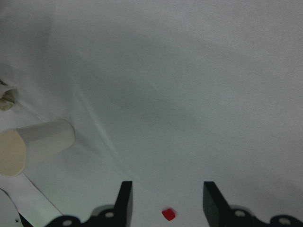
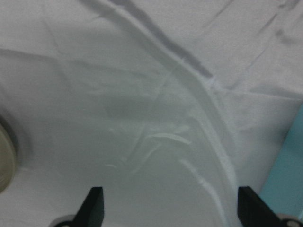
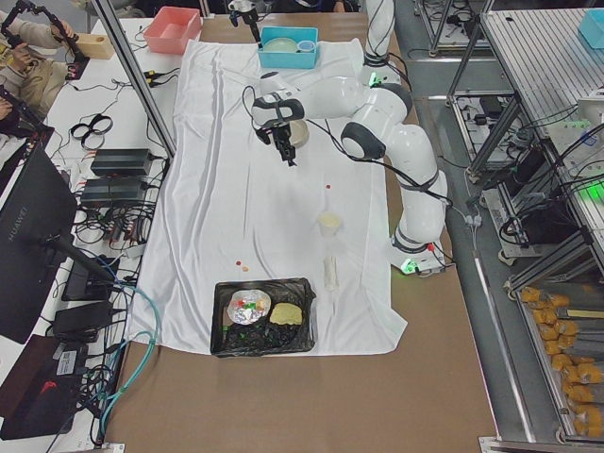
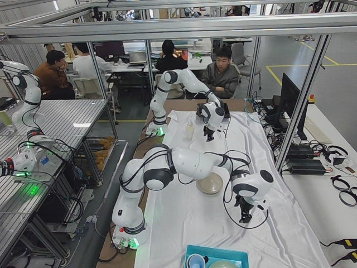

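Note:
A beige plate (image 4: pixel 210 183) lies mid-cloth, its edge (image 2: pixel 5 161) in the right wrist view. My left gripper stands open above the cloth, a small red piece (image 1: pixel 168 213) below between its fingers, apparently on the cloth. A pale cup (image 1: pixel 38 144) is to its left. My right gripper is open over bare cloth, between the plate and a blue bin (image 2: pixel 284 165). A black tray (image 3: pixel 262 344) at the near end of the camera left view holds a foil dish (image 3: pixel 247 305) and a yellow item (image 3: pixel 286 313).
The blue bin (image 3: pixel 288 58) holds a dish and a cup. A thin pale packet (image 3: pixel 330 273) and small red bits (image 3: pixel 241 266) lie on the cloth (image 3: pixel 198 217). The cloth's left is largely clear.

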